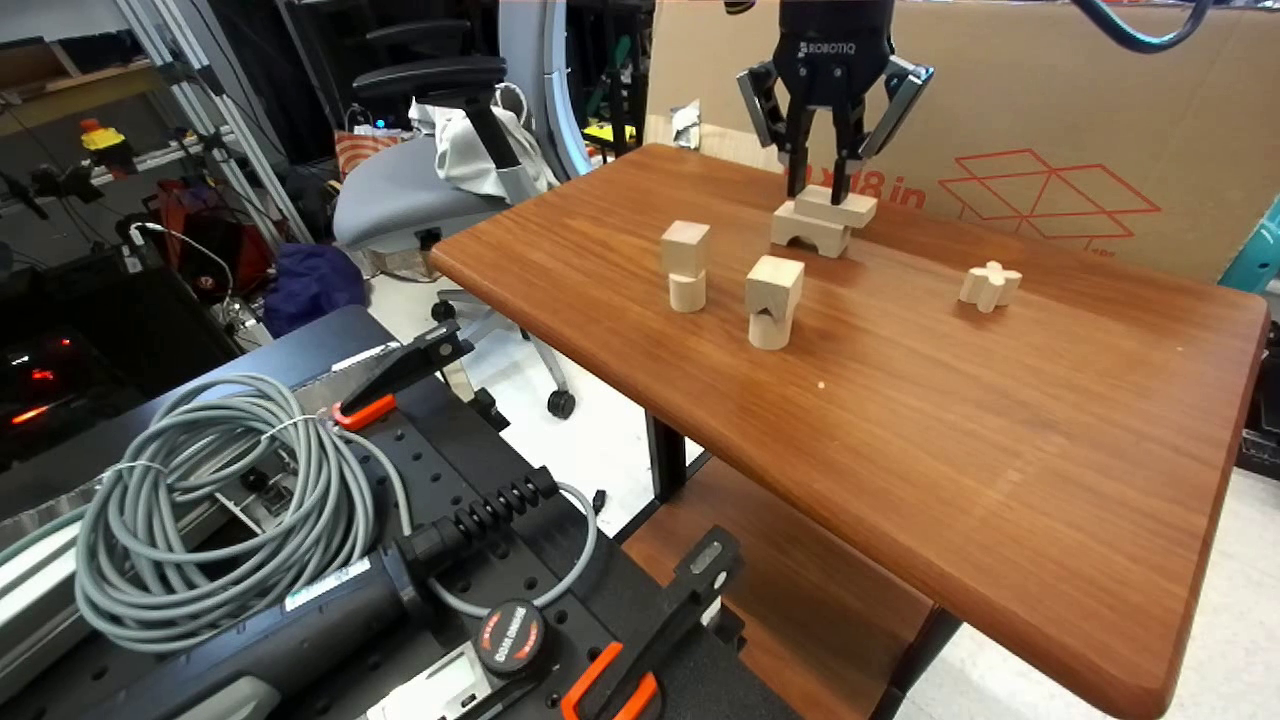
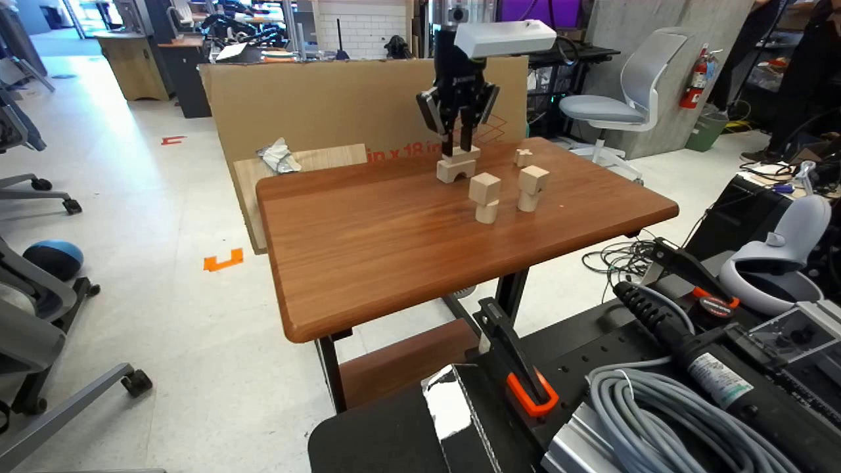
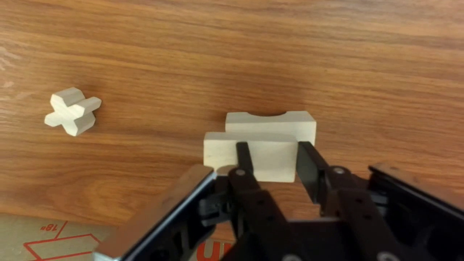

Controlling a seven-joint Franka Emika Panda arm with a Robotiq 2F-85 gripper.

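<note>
A flat rectangular wooden block (image 1: 847, 211) lies on an arched wooden block (image 1: 793, 226) near the table's back edge. In exterior view 1 the upper block overhangs the lower one on the right. My gripper (image 1: 818, 198) points down at this stack, its fingers part open. From the wrist view, one finger overlaps the top face of the flat block (image 3: 274, 158), while the other finger (image 3: 307, 156) is beside its right end. Whether the first finger touches the top cannot be told. The arched block (image 3: 269, 122) shows partly from under it.
Two small stacks stand closer to the front: a cube (image 1: 685, 245) on a cylinder (image 1: 687, 292), and a notched block (image 1: 774, 283) on another cylinder (image 1: 769, 330). A cross-shaped block (image 1: 990, 287) lies apart. Behind the table stands cardboard (image 2: 331, 110). Much of the tabletop is clear.
</note>
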